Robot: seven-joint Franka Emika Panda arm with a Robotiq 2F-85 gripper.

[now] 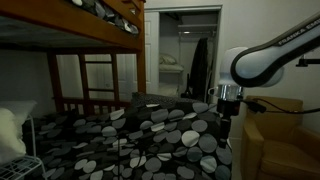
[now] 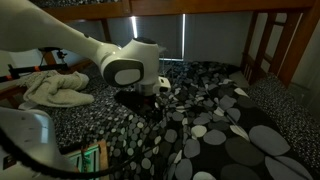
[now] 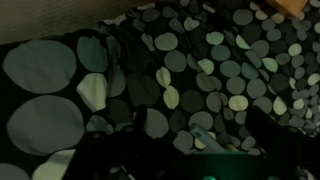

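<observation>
A dark blanket (image 1: 165,140) with grey and white dots covers the lower bunk. My gripper (image 1: 227,112) hangs at the right end of that bed, close to the raised edge of the blanket. Seen from the other side, the white arm reaches down over the dotted cloth (image 2: 225,150), and the dark gripper is hard to make out against it. In the wrist view the gripper stands open above the dotted blanket (image 3: 165,75). Nothing shows held between its fingers, though the picture is very dark. Whether the fingertips touch the cloth, I cannot tell.
A tan armchair (image 1: 285,135) stands to the right of the bed. The upper bunk's wooden rail (image 1: 85,30) overhangs the left side. An open closet (image 1: 187,55) is behind. A pale crumpled cloth (image 2: 58,90) lies at the left of the second exterior view.
</observation>
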